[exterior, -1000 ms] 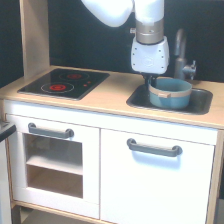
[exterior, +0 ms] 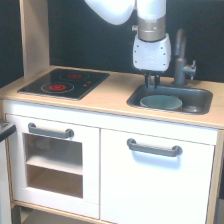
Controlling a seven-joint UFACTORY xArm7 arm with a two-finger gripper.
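Observation:
The blue-green pot lies low in the dark sink, its round top showing and most of its wall hidden below the sink's edge. My gripper points down just above and behind the pot, near the sink's back left side. Its dark fingers are small and blurred here, but they are apart and do not touch the pot's rim.
A dark faucet rises close to the right of my gripper. To the left, a black stovetop with red burner rings is bare. Below the wooden counter stand a windowed oven door and a white cabinet door.
The pot has gone from sitting high over the sink, its side wall showing, to down inside it and slightly left. My gripper has shifted a little upward.

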